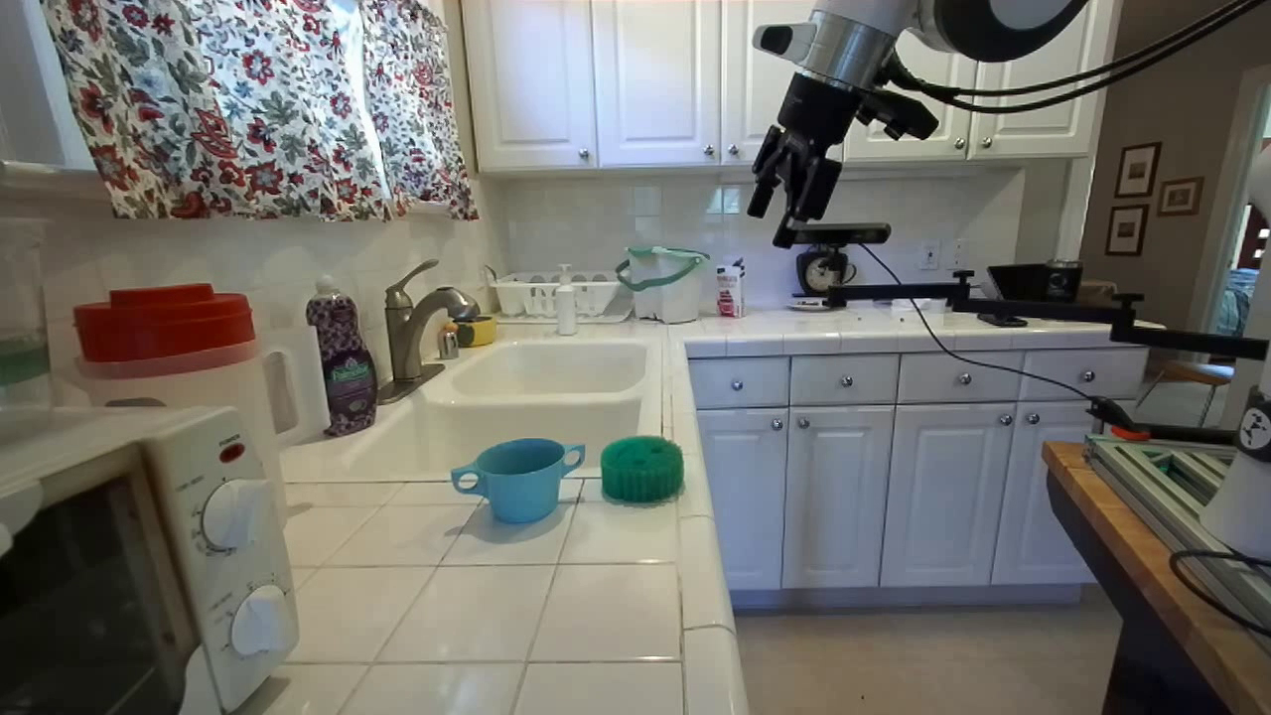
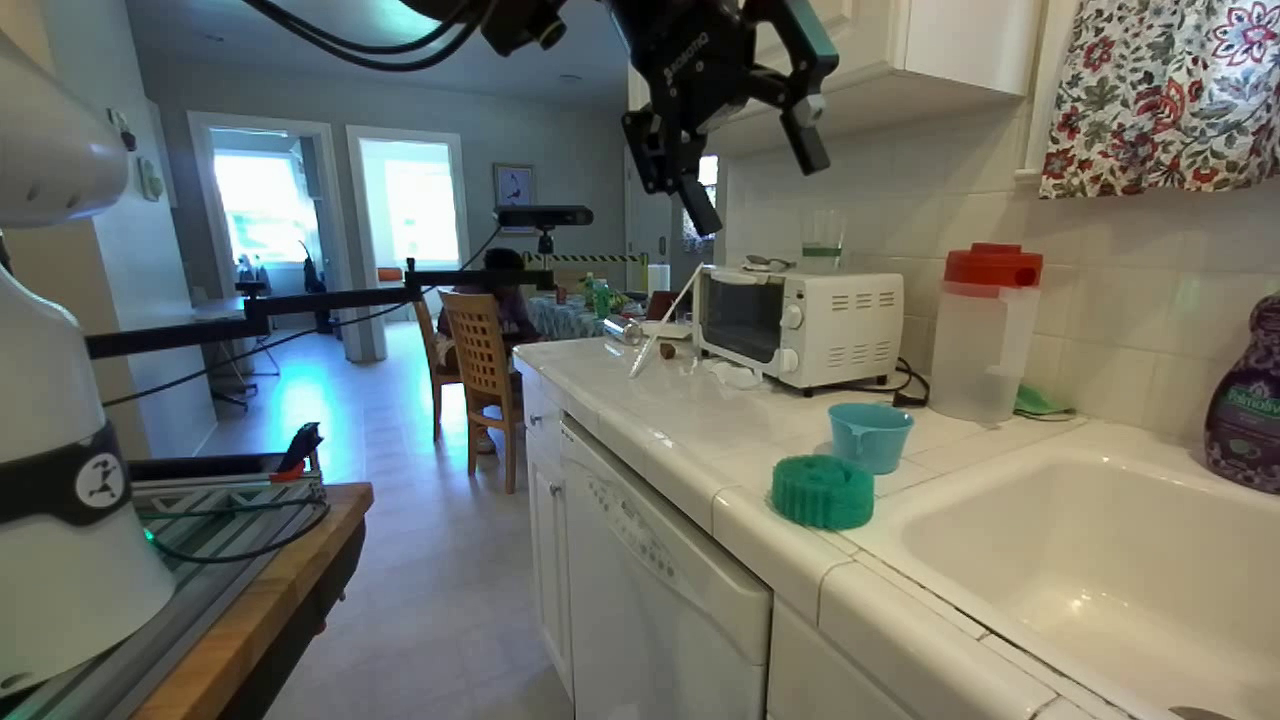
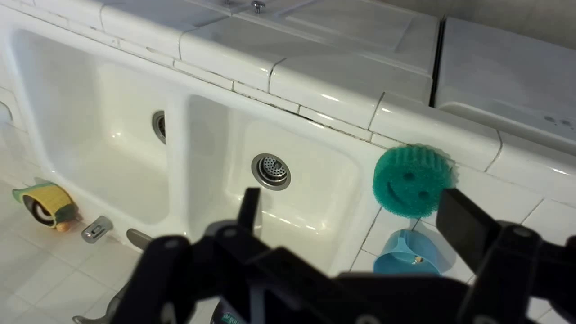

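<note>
High above the counter, my gripper (image 1: 772,226) stands open with nothing between its fingers; exterior view 2 shows the wide gap too. Well below it, a round green scrubber (image 1: 642,469) lies on the white tiles near the counter's front edge. The wrist view shows a smiling face cut into the scrubber (image 3: 413,181). Beside it, a blue two-handled cup (image 1: 519,481) stands upright; its lower part in the wrist view is hidden behind my gripper. Some small bits show inside the cup (image 3: 402,254). The double sink (image 2: 1128,576) borders both things.
A grey faucet (image 1: 411,328) and a purple soap bottle (image 1: 343,357) stand along the wall side of the sink. A toaster oven (image 2: 801,324) and a red-lidded pitcher (image 2: 987,336) are behind the cup. Tiles in front of the cup are bare.
</note>
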